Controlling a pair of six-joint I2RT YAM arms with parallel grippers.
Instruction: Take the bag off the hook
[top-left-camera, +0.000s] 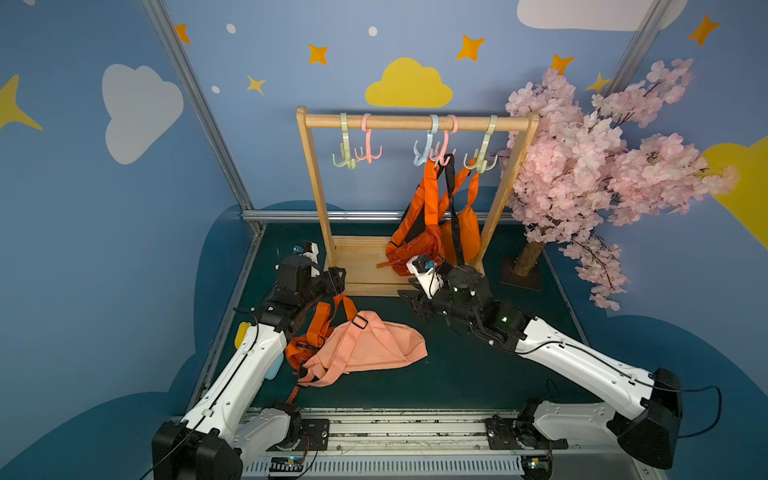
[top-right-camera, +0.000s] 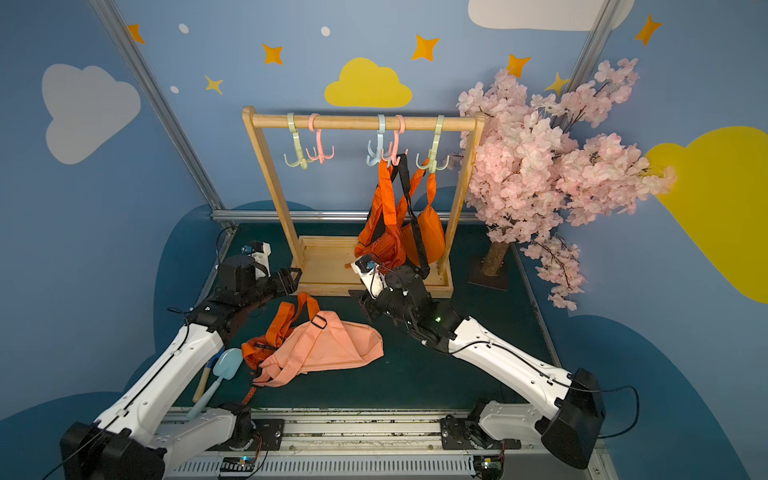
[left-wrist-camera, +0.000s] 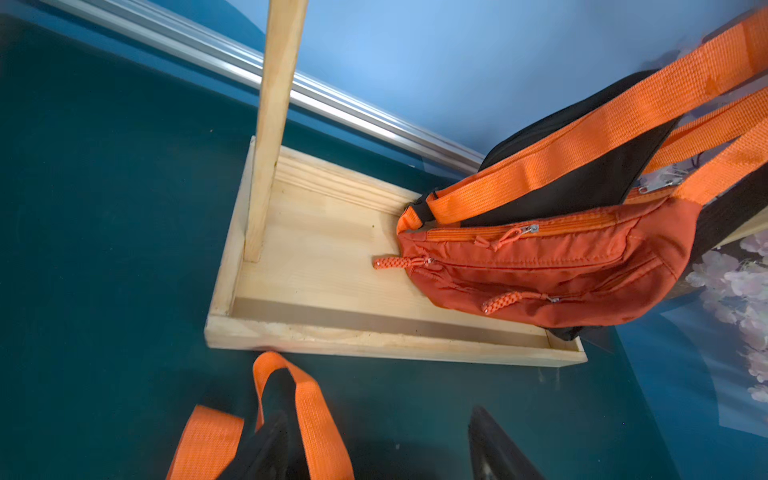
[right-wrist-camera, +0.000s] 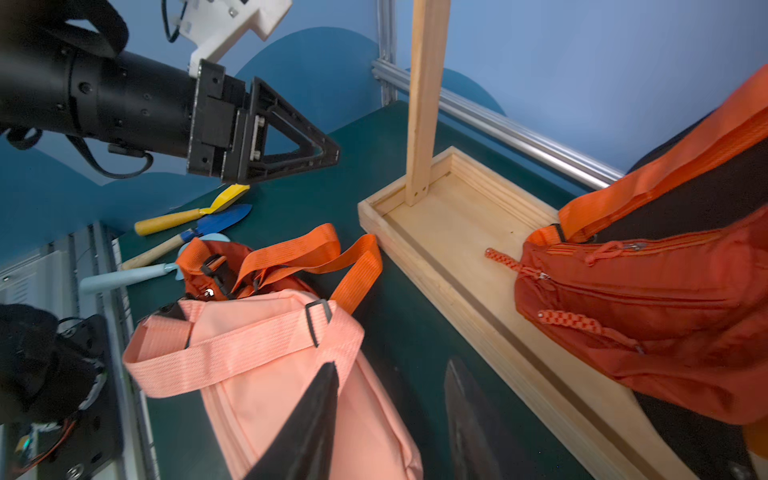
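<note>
From the pink hook on the rack, a red-orange waist bag hangs by orange straps, its lower part over the tray; it fills the right of the left wrist view. Beside it an orange bag with a black strap hangs near the right green hook. My left gripper is open, low in front of the rack's left end, nothing between its fingers. Also empty and open, my right gripper stands in front of the tray, apart from the hanging bags.
A pink bag and an orange bag lie on the green floor before the rack. Toy tools lie at the left. The tray's front wall and rack posts bound the bags. A blossom tree stands right.
</note>
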